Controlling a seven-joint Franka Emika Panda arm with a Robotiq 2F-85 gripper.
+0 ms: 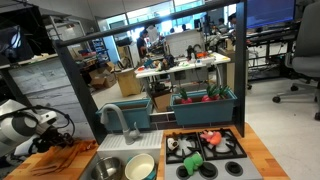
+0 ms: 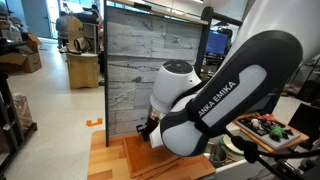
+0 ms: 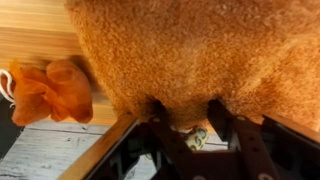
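Note:
An orange towel (image 3: 200,55) spreads across most of the wrist view, lying on the wooden counter. My gripper is down on its near part, shut on the fabric, which shows between the fingertips. Exterior view 1 has the towel (image 1: 62,157) at the counter's left end, with the arm bent low over it. In exterior view 2 the towel (image 2: 150,158) lies partly behind the arm, which hides the fingers.
A crumpled sheer orange item (image 3: 55,90) with a white loop lies left of the towel. The sink (image 1: 104,168), faucet (image 1: 116,115), cream bowl (image 1: 140,166) and stove (image 1: 208,155) stand farther right. Grey-white boards (image 2: 140,60) rise behind the towel.

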